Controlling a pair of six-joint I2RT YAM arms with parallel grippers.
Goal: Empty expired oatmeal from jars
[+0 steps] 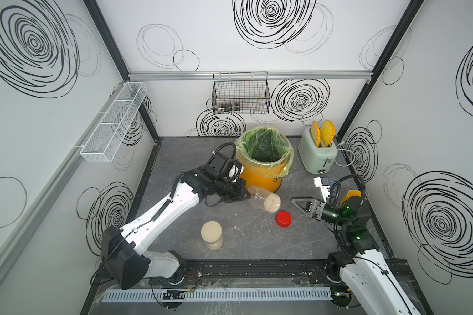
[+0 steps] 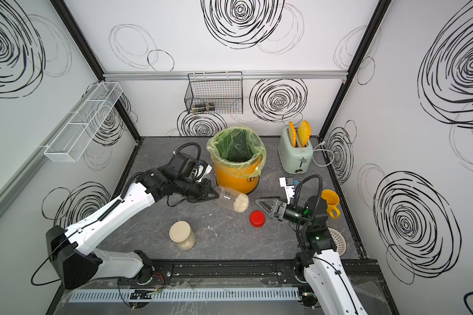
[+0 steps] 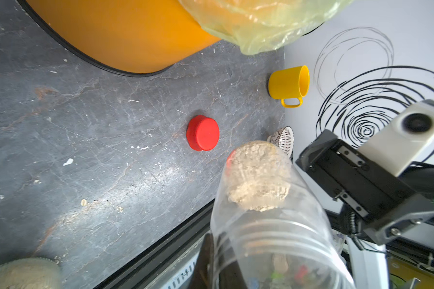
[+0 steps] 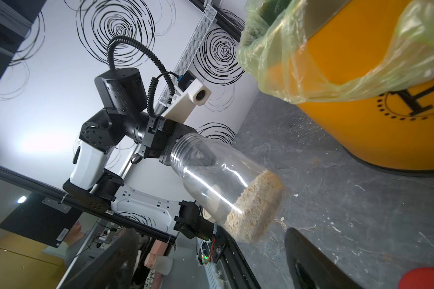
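An open clear jar (image 4: 212, 173) hangs tilted, oatmeal (image 4: 255, 207) packed at its closed lower end. My left gripper (image 1: 247, 192) is shut on the jar's rim at the mouth; the rim hides most of its fingertips. In front of the orange bin (image 1: 260, 179) with its green bag liner (image 1: 268, 140), the jar points its base toward my right arm. With wide-apart fingers (image 4: 318, 265), my right gripper (image 2: 264, 208) stands open and empty, close to the oatmeal end. A red lid (image 1: 283, 219) lies on the table. Another jar (image 1: 212, 234), pale-topped, stands upright at front left.
Behind the right arm are a mint toaster (image 2: 295, 155) with yellow slices and a yellow mug (image 2: 331, 200). A patterned white dish (image 2: 337, 240) sits by the right edge. Small crumbs dot the table; its left rear is clear.
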